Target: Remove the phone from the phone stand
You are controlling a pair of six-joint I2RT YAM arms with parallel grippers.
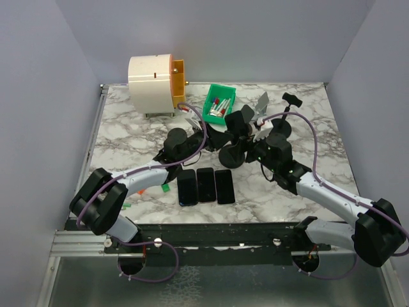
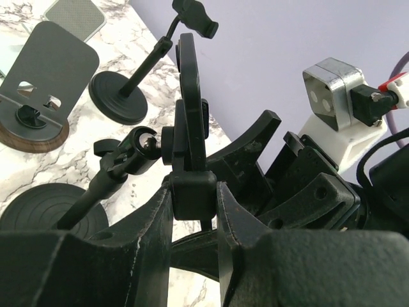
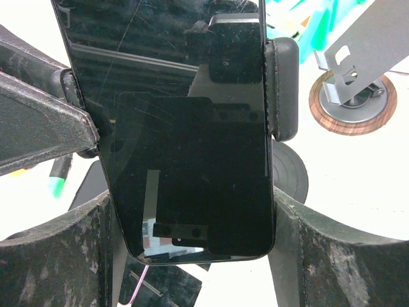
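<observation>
A black phone (image 3: 188,160) sits upright in the holder of a black stand, whose round base (image 2: 54,208) shows below. My right gripper (image 1: 246,146) is shut on the phone; in the right wrist view the phone fills the space between its fingers. My left gripper (image 1: 227,135) reaches to the same phone from the left; in the left wrist view its fingertips sit at the side clamp of the holder, with the phone seen edge-on. Whether they grip it I cannot tell.
Several phones (image 1: 206,185) lie flat below the stand. A green bin (image 1: 217,96), a metal stand (image 2: 45,83), another black stand (image 2: 118,96) and a white drum-shaped case (image 1: 150,83) stand behind.
</observation>
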